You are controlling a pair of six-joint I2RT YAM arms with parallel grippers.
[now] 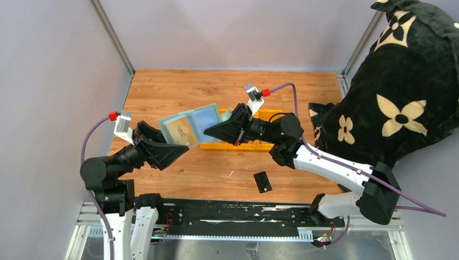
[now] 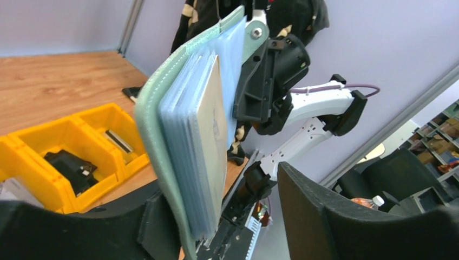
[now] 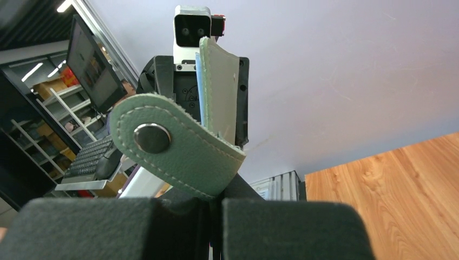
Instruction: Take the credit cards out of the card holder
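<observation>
My right gripper (image 1: pixel 212 132) is shut on the card holder (image 1: pixel 210 108), a pale green case with clear bluish sleeves, lifted above the table. In the right wrist view its snap flap (image 3: pixel 178 146) rises over the shut fingers (image 3: pixel 292 227). A tan card (image 1: pixel 182 131) shows in a sleeve facing up; from the left wrist view the stacked sleeves (image 2: pixel 187 146) appear edge-on, the tan card (image 2: pixel 215 130) outermost. My left gripper is open around the holder's free end. The holder lies near one finger (image 2: pixel 162 222), with a wide gap to the other.
Behind the holder a yellow compartment bin (image 1: pixel 243 147) sits on the table, a black object (image 2: pixel 70 168) in one compartment. A small black card-like piece (image 1: pixel 262 182) lies on the wood in front. A dark patterned cushion (image 1: pixel 400 81) fills the right side.
</observation>
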